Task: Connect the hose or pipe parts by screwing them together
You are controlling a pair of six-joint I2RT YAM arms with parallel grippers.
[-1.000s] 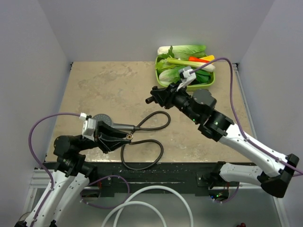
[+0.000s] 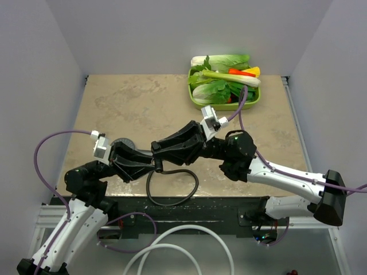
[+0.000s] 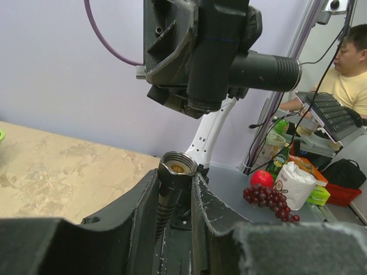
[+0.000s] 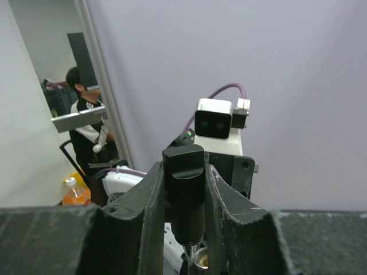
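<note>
In the left wrist view my left gripper grips an upright metal hose end, brass inside its rim. My right gripper holds a black cylindrical fitting, close above that hose end; in the left wrist view it hangs over the opening, slightly offset. In the top view both grippers meet over the table, mostly hiding the shower head and its handle. The dark hose lies looped below them.
A green basket of vegetables stands at the back right. The tabletop's back left is clear. White hoses curve below the front edge. Walls enclose the back and sides.
My right gripper has moved down and left with the black fitting, to just over my left gripper. My left gripper has risen or shifted slightly.
</note>
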